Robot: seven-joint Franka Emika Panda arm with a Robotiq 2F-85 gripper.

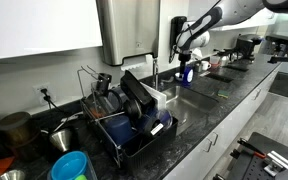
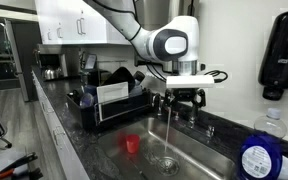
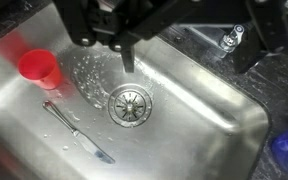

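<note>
My gripper stands open above the metal sink, its dark fingers wide apart with nothing between them. Below lie the round drain, a red cup and a table knife on the sink floor. Wet drops and a splashed patch show near the drain. In exterior view 2 the white arm reaches over the basin, and the red cup stands inside it. From exterior view 1, the arm is small and far off, so its fingers are hard to make out.
A black dish rack full of dishes stands beside the sink. Near the other end are a blue-labelled bottle and the faucet. Pots and a blue bowl occupy the near counter. Cabinets overhang the counter.
</note>
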